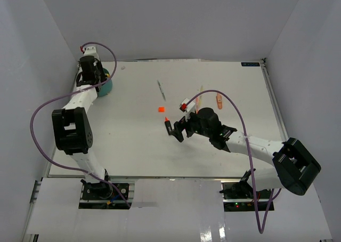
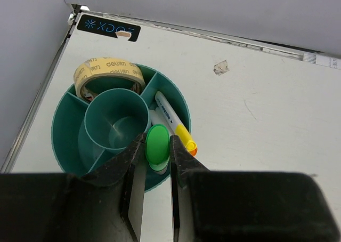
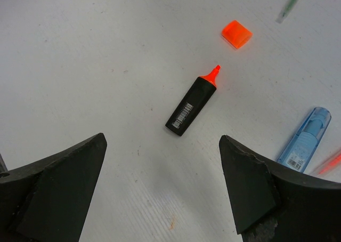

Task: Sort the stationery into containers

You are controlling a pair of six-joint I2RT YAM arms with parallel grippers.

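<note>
My left gripper is shut on a green-capped item (image 2: 157, 144) above the teal divided organizer (image 2: 64, 124), which holds a tape roll (image 2: 106, 66) and a yellow-white pen (image 2: 173, 119). My right gripper stands open over the table, nearer than a black highlighter (image 3: 189, 106) with an exposed orange tip. Its orange cap (image 3: 236, 34) lies apart. A blue object (image 3: 301, 143), a green pen (image 3: 290, 5) and a pink item (image 3: 330, 162) are also on the table.
In the top view, an orange item (image 1: 219, 101) lies on the right half. The table (image 1: 128, 140) is largely clear at the front left and back. Grey walls bound it at the back and sides.
</note>
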